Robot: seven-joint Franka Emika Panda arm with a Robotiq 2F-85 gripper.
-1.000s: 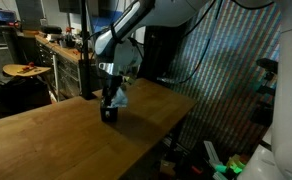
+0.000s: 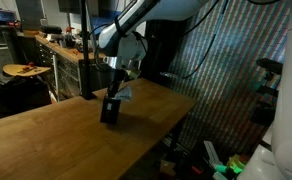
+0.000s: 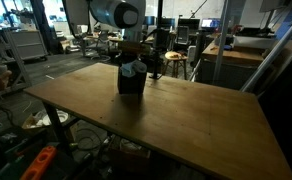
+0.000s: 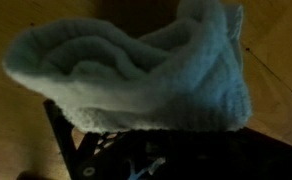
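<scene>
A pale blue-grey cloth (image 2: 124, 93) sits in a black container below my gripper (image 2: 116, 84), which is shut on the container's rim. In the wrist view the cloth (image 4: 136, 75) is bunched and folded, covering most of the fingers; a dark finger part shows at the lower left. Directly below, a black upright container (image 2: 110, 111) stands on the wooden table. From the other side, the cloth (image 3: 134, 68) appears at the top of the black container (image 3: 131, 84). Whether its lower end is still inside the container I cannot tell.
The wooden table (image 3: 201, 120) is bare around the container, with wide free room toward its near and right parts in exterior view 2. A round stool (image 2: 26, 70) and a workbench lie beyond the table.
My gripper and the cloth have risen a little, and the cloth has shifted slightly right in exterior view 1. More of the black container shows below it.
</scene>
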